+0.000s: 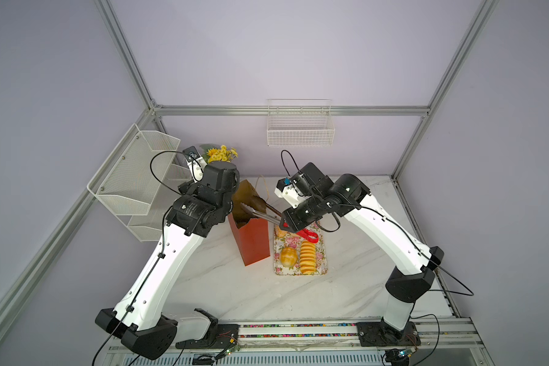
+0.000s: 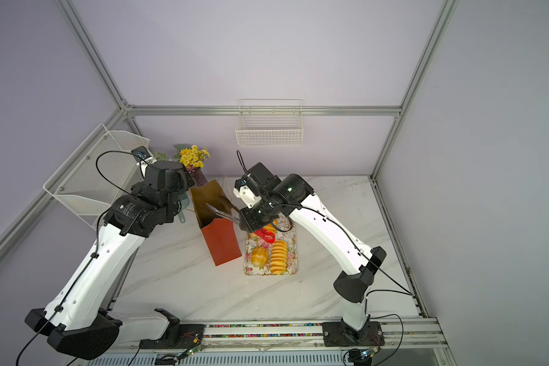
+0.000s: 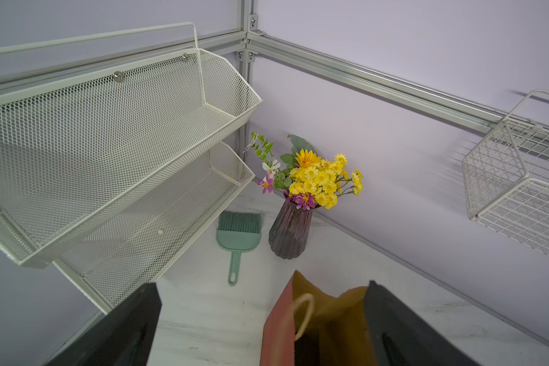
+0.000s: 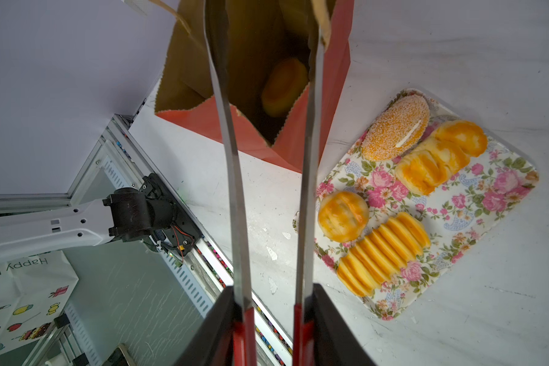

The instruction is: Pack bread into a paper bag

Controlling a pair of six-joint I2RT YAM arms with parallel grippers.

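The red paper bag stands on the table with its brown mouth up. One bread piece lies inside it. My right gripper is shut on the red handles of the metal tongs. The tong arms are spread, nothing is held between them, and their tips reach into the bag's mouth. A floral tray carries a round bun, a ridged loaf, a sugar-coated roll and a knotted loaf. At the bag's left, my left gripper is open, a bag handle showing between its blurred fingers.
Behind the bag stand a vase of flowers and a green dustpan brush. White mesh shelves line the left wall, and a wire basket hangs at the back. Bare table lies to the right of the tray.
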